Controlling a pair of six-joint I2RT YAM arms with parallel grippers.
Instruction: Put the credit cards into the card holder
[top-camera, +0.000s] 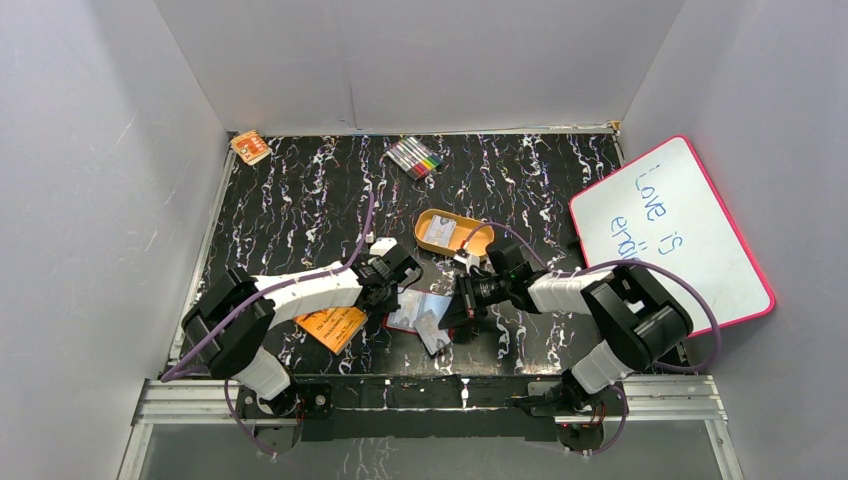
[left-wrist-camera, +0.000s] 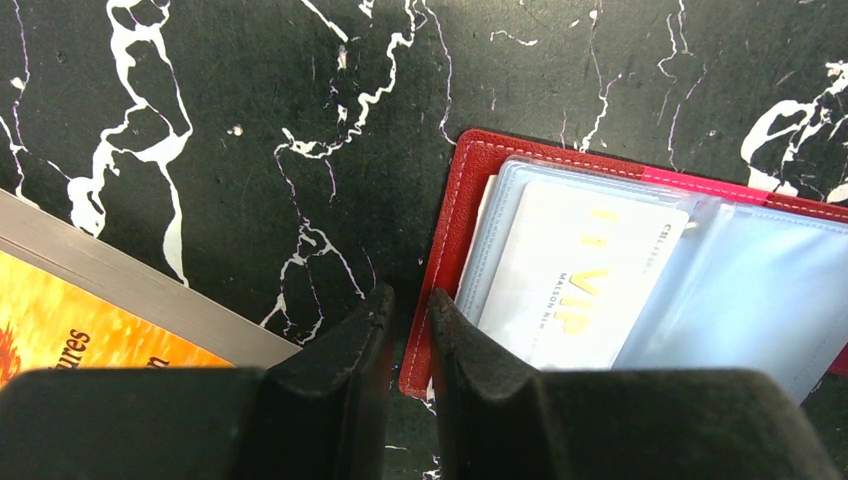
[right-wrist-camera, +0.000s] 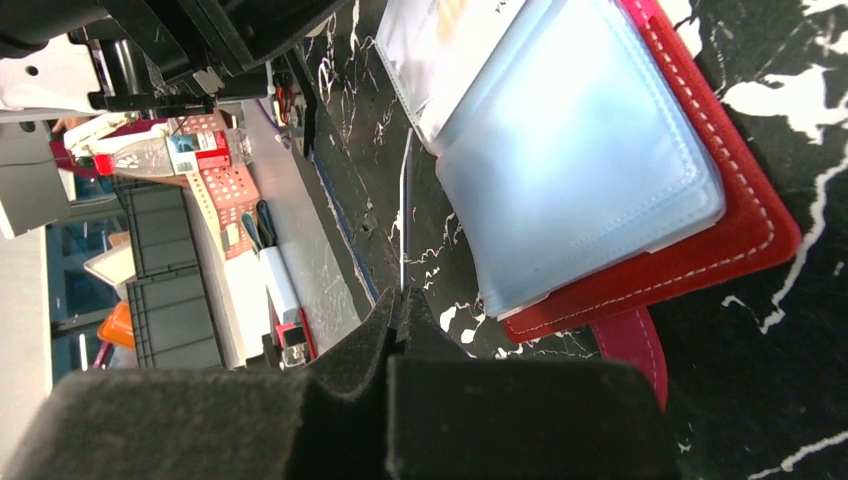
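A red card holder (left-wrist-camera: 447, 210) with clear blue sleeves (right-wrist-camera: 580, 150) lies open at the front middle. A white VIP card (left-wrist-camera: 570, 270) shows in its left sleeve. My left gripper is part open at the holder's left edge, fingertips by the red border. My right gripper is shut on the thin edge of a sleeve or card, seen as an upright strip in the right wrist view; which it is, I cannot tell.
An orange tray (top-camera: 471, 229) holding a card stands behind the holder. An orange book (top-camera: 330, 330) lies at front left, markers (top-camera: 413, 157) at the back, a whiteboard (top-camera: 670, 236) at right.
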